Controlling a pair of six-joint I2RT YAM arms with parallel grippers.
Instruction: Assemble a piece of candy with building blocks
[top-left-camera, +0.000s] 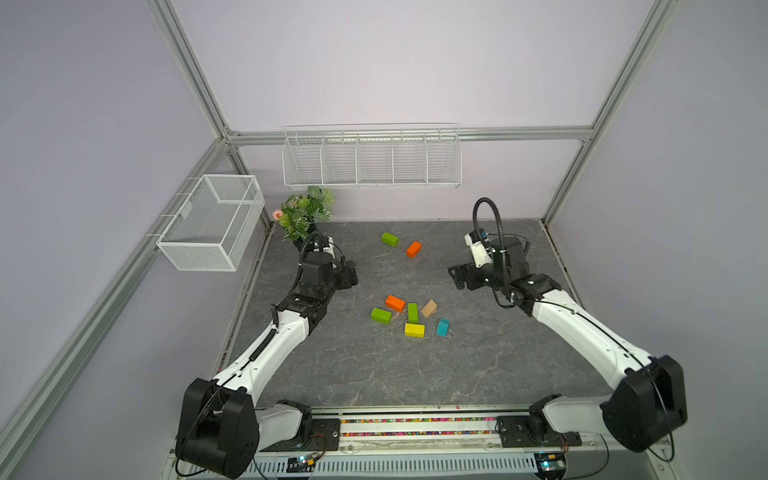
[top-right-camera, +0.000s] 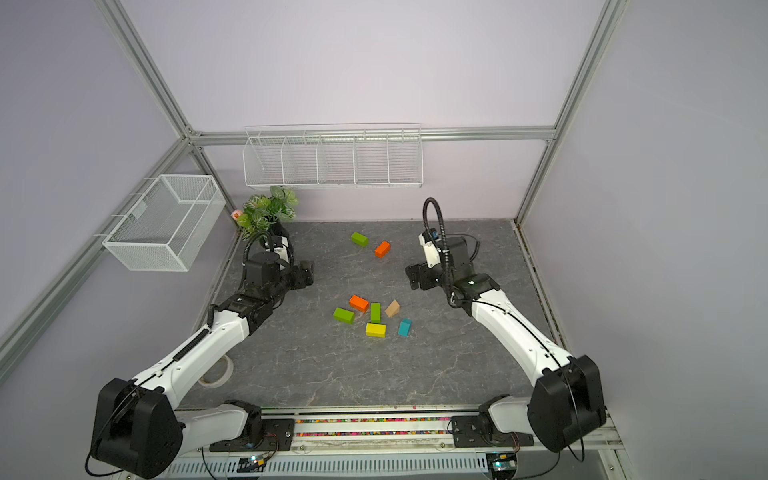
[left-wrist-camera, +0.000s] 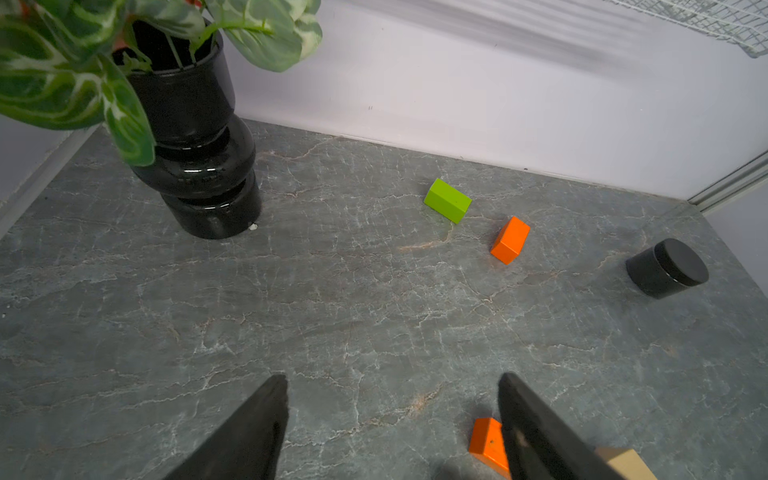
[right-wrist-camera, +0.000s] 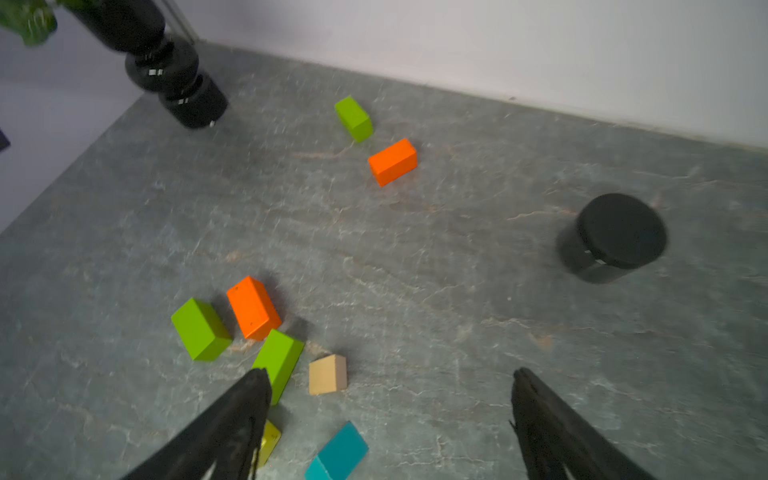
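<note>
Loose blocks lie on the grey table: a green block (top-left-camera: 390, 238) and orange block (top-left-camera: 413, 249) toward the back; nearer, an orange block (top-left-camera: 394, 302), two green blocks (top-left-camera: 381, 316) (top-left-camera: 413, 312), a yellow block (top-left-camera: 414, 330), a wooden block (top-left-camera: 429, 308) and a blue block (top-left-camera: 442, 327). My left gripper hovers left of the central group, fingers apart with nothing between them. My right gripper is open above the table to the right of the group, also empty.
A potted plant (left-wrist-camera: 192, 104) stands at the back left. A black cylinder (right-wrist-camera: 612, 232) sits at the back right, hidden behind the right arm in the top views. Wire baskets (top-left-camera: 372, 160) hang on the walls. The front of the table is mostly clear.
</note>
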